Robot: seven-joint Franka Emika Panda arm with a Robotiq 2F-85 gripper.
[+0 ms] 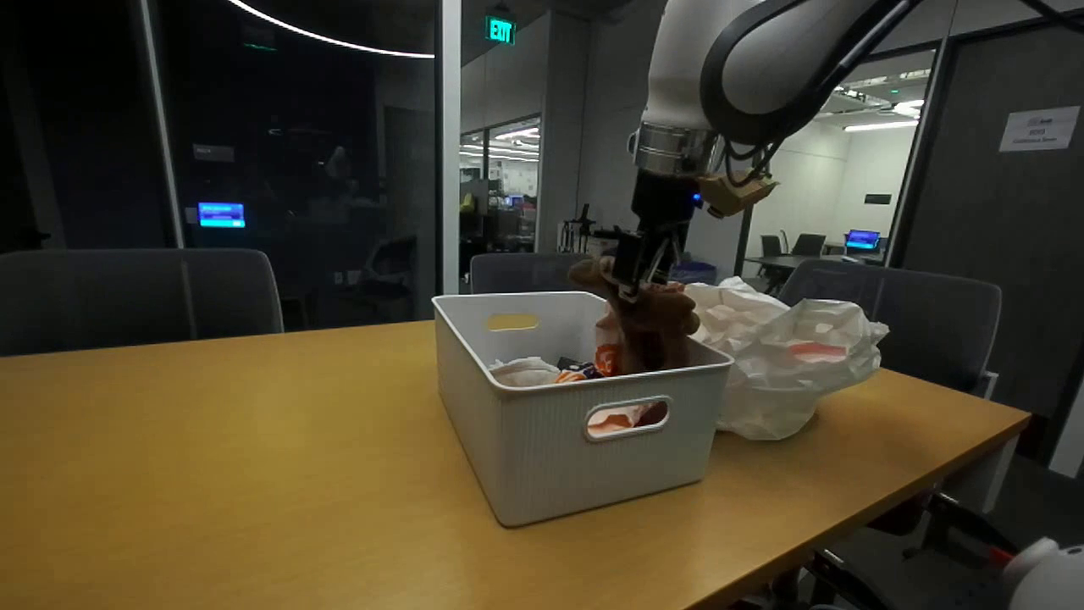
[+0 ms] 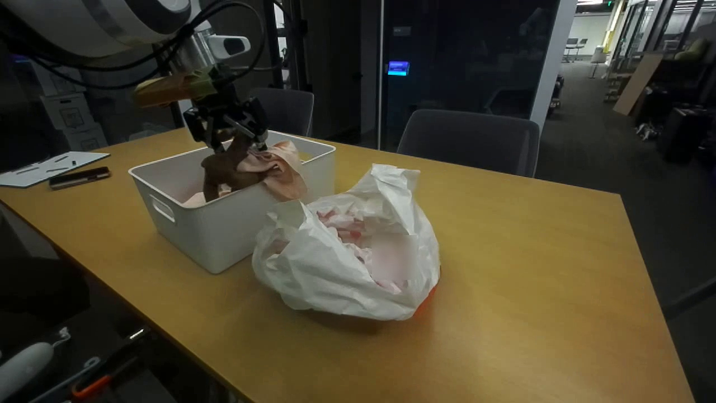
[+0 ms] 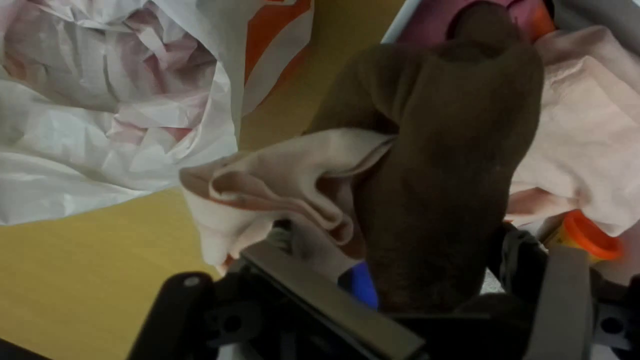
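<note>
My gripper (image 1: 642,288) points down over the white bin (image 1: 549,457), its fingers apart. A brown plush toy (image 1: 655,330) is directly beneath and between the fingers, its lower part inside the bin. In the wrist view the toy's brown body (image 3: 450,162) fills the space between the open fingers, and a bunched peach cloth (image 3: 282,186) lies by the left finger. From the other side, that cloth (image 2: 285,171) drapes over the bin's rim beside the toy. The toy's lower end is hidden by the bin wall.
A crumpled white plastic bag (image 2: 349,255) stands close beside the bin. More peach cloth (image 3: 582,120) and an orange-lidded container (image 3: 591,234) lie inside the bin. A white board (image 2: 50,168) and a black object (image 2: 79,177) rest on the table, which has wide clear areas.
</note>
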